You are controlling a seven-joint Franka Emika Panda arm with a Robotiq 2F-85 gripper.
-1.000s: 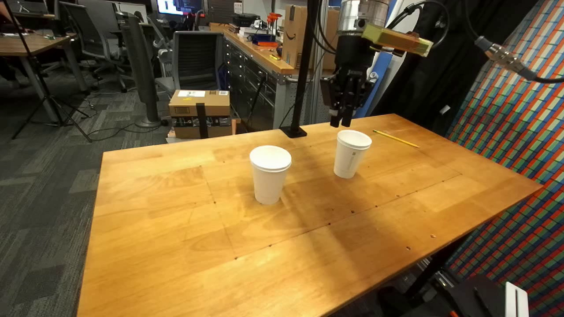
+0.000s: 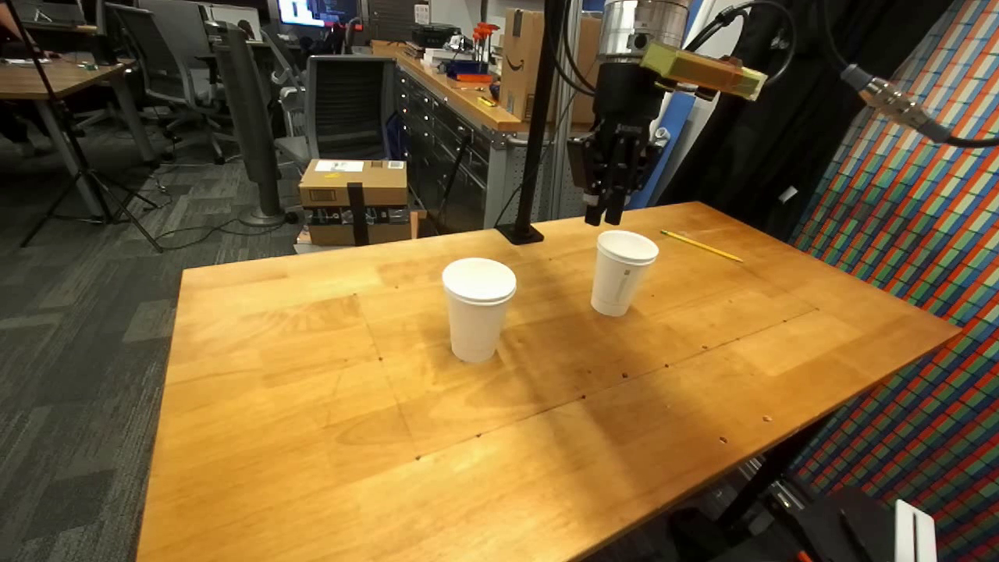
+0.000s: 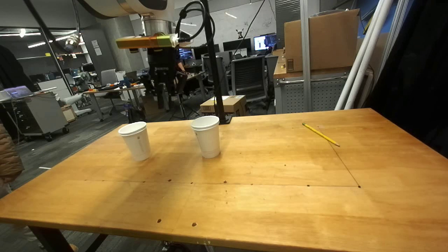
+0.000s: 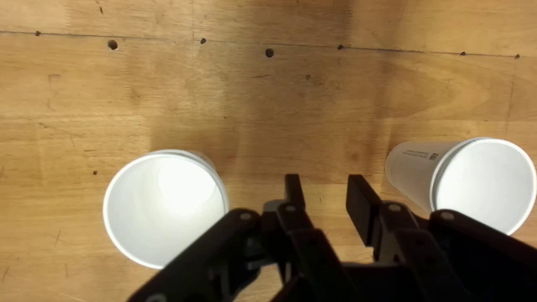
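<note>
Two white paper cups stand upright and apart on the wooden table. One cup (image 2: 475, 321) (image 3: 137, 144) is on the left in both exterior views and shows at the right of the wrist view (image 4: 418, 168). The other cup (image 2: 618, 284) (image 3: 208, 140) is nearer the pencil; in the wrist view its open mouth (image 4: 161, 211) is at the left and looks empty. My gripper (image 2: 604, 211) (image 3: 163, 102) hangs above the height of the cups. Seen from the wrist, the open gripper lies between the two cups, with only table visible between its fingers.
A yellow pencil (image 2: 702, 245) (image 3: 321, 134) lies on the table beyond the cups. A black post (image 2: 520, 232) stands at the table's back edge. The front and left of the table (image 2: 309, 440) are bare.
</note>
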